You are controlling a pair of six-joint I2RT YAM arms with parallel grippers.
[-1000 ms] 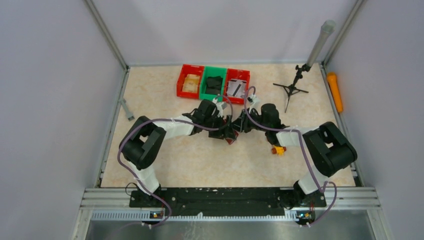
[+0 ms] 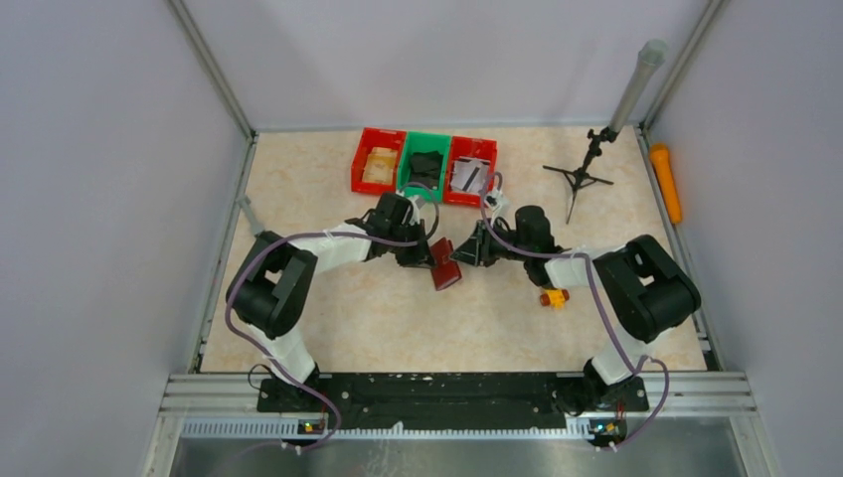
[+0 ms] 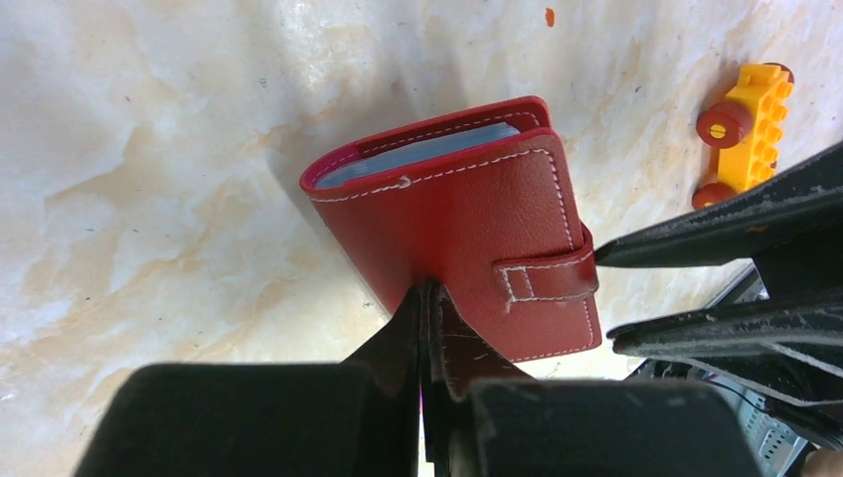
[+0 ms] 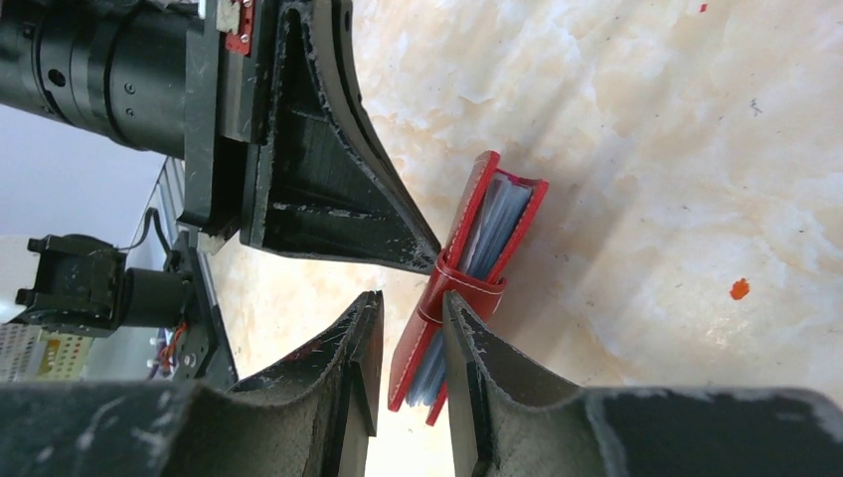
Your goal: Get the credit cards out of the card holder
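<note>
A red leather card holder [image 2: 445, 274] rests on the table between the two grippers. In the left wrist view the holder [image 3: 447, 219] has translucent card sleeves along its top edge and a strap with stitching on its right side. My left gripper is shut, its tips against the holder's face. My right gripper stands open at the strap side; in the right wrist view the strap [image 4: 462, 293] wraps the holder's edge, behind the fingertips. Whether cards are inside beyond the sleeves is unclear.
Red and green bins [image 2: 425, 139] stand at the back. A yellow toy car [image 3: 756, 129] lies to the right, beside the right arm. A tripod [image 2: 591, 159] stands at back right. The front middle of the table is clear.
My left gripper has moved back to the left, exposing more of the card holder, which has shifted slightly left. Its fingers have closed against the face of the card holder without getting hold of it. The right arm has also moved slightly left.
</note>
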